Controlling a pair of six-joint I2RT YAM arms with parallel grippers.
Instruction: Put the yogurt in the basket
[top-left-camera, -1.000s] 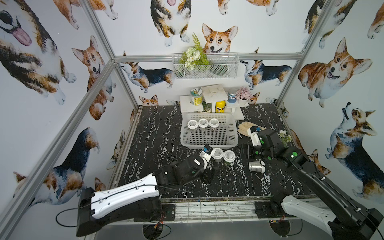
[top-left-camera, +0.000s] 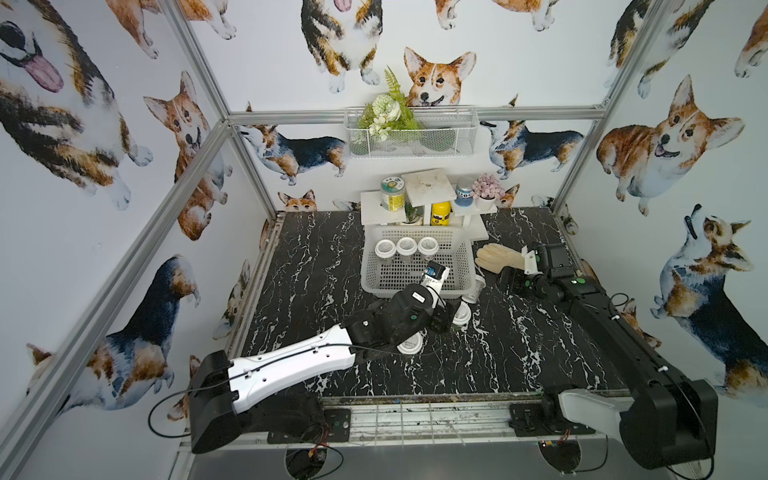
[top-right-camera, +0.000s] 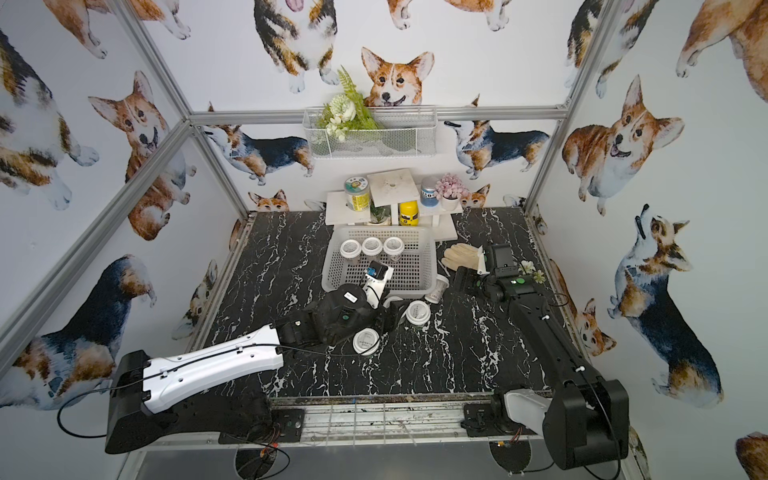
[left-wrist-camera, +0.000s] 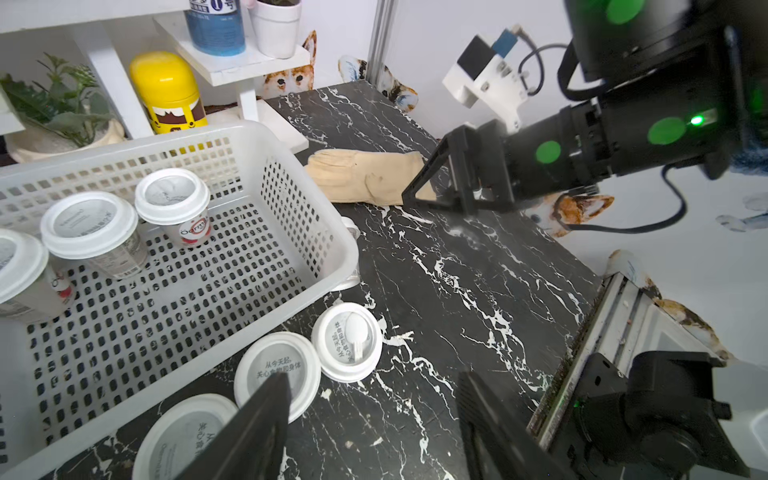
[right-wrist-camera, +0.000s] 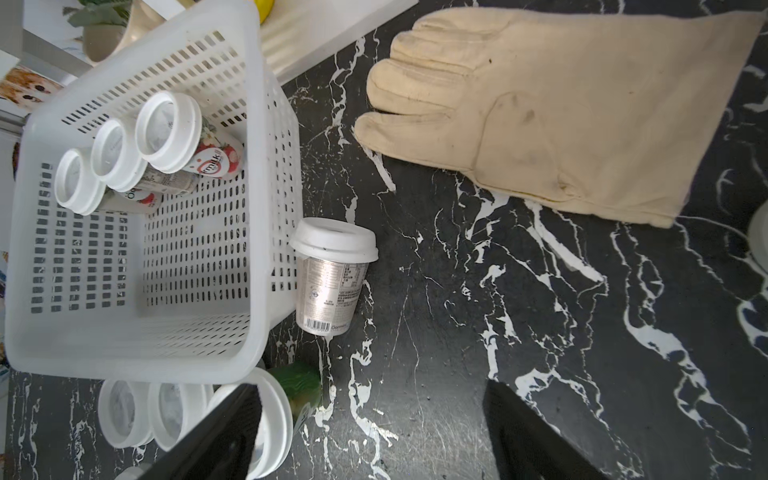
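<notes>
Three white-lidded yogurt cups (top-left-camera: 406, 246) stand inside the white perforated basket (right-wrist-camera: 276, 144). Another yogurt cup (right-wrist-camera: 328, 292) lies on the table close against the basket's right wall. In front of the basket are several more, among them a cup with a spoon on its lid (left-wrist-camera: 346, 341), a neighbouring cup (left-wrist-camera: 278, 374) and one at the lower left (left-wrist-camera: 188, 438). My left gripper hangs above the front of these cups, fingers apart and empty. Right of the lying cup, my right gripper is open with only table showing between its fingers.
A beige glove (right-wrist-camera: 544, 112) lies right of the basket. Behind it stand white shelves with a yellow can (left-wrist-camera: 166, 92), a blue can (left-wrist-camera: 214, 28) and potted plants. Table surface is clear at the left and front right.
The lying cup has shifted left and back from the open table to the basket's side. My left arm has swung right.
</notes>
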